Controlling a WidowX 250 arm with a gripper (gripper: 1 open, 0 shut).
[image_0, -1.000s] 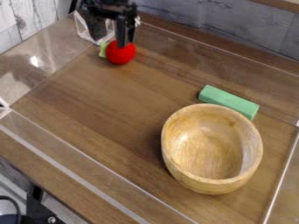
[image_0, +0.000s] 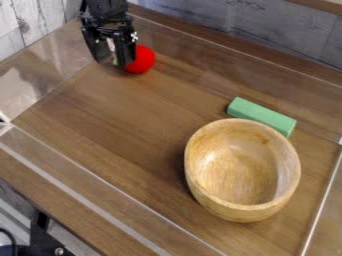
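A red ball (image_0: 142, 62) sits at the back left of the wooden table. My black gripper (image_0: 112, 48) is just left of it, low over a small pale object that it mostly hides; whether its fingers are open or shut is unclear. At the right, a green block (image_0: 262, 117) lies behind a wooden bowl (image_0: 242, 207).
The wooden table (image_0: 120, 150) is clear in its middle and front left. A grey wall (image_0: 241, 25) runs along the back, and the table's edge shows at the lower left.
My gripper was at the ball, rose back and up, and has now come down to the left of the red ball.
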